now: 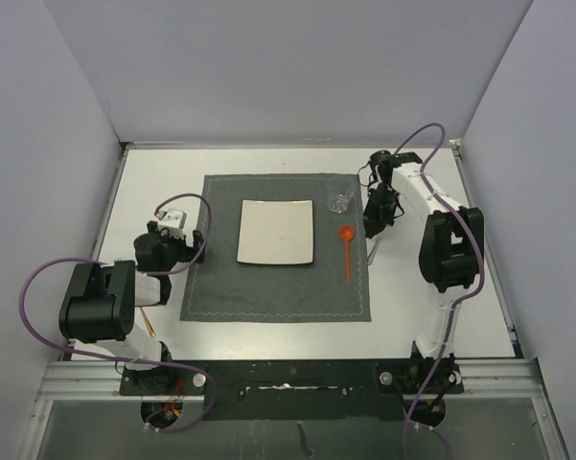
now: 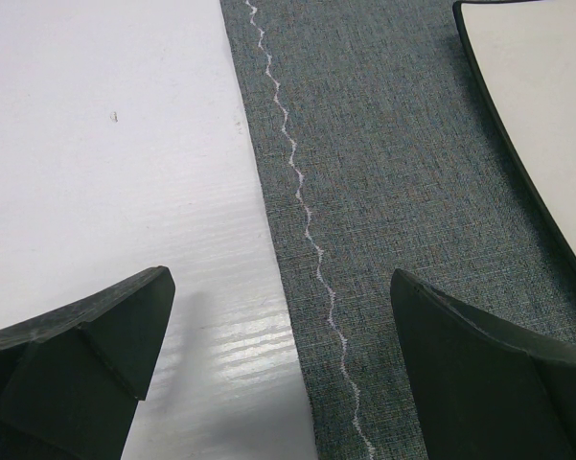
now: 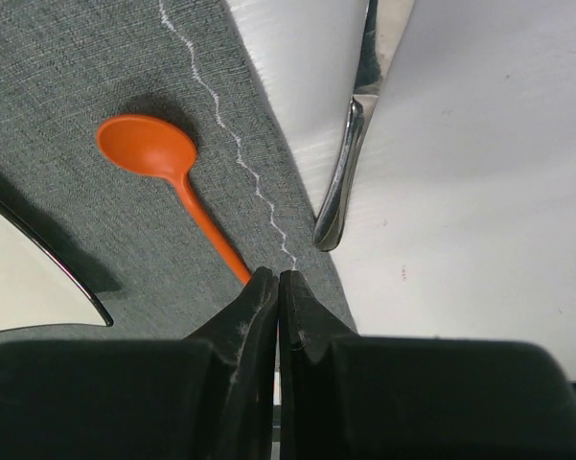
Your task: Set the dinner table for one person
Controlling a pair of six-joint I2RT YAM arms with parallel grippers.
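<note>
A square cream plate sits on the grey placemat. To its right lie an orange spoon on the mat and a steel knife on white table just beside the mat edge. A clear glass stands at the mat's upper right. My right gripper is shut with nothing seen between its fingers, over the mat's right edge near spoon and knife. My left gripper is open above the left edge of the mat, empty.
Thin light utensils lie at the lower left, partly under the left arm. White table surrounds the mat, with walls at the back and both sides.
</note>
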